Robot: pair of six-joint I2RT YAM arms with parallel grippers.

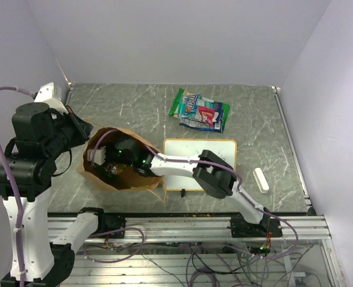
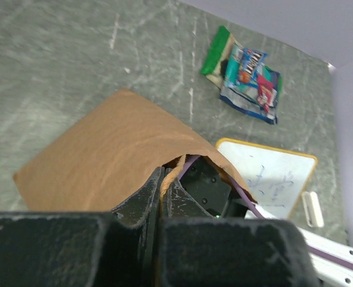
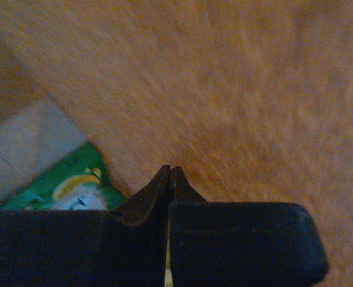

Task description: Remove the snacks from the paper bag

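The brown paper bag (image 1: 137,137) lies on its side, mouth toward the right. My left gripper is shut on the edge of its mouth. Inside the bag my right gripper is shut with nothing between its fingers. The green Fox's candy packet (image 3: 83,179) lies at the lower left of the right wrist view, outside those fingers and partly hidden behind them. Several snack packets lie outside at the back right, among them a blue M&M's packet (image 1: 190,105) and a red packet (image 1: 206,115).
A whiteboard with a yellow rim (image 1: 191,140) lies right of the bag, under my right arm. A white bar-shaped object (image 1: 260,180) sits at the far right. Grey table (image 1: 257,128) is bare around the snack pile.
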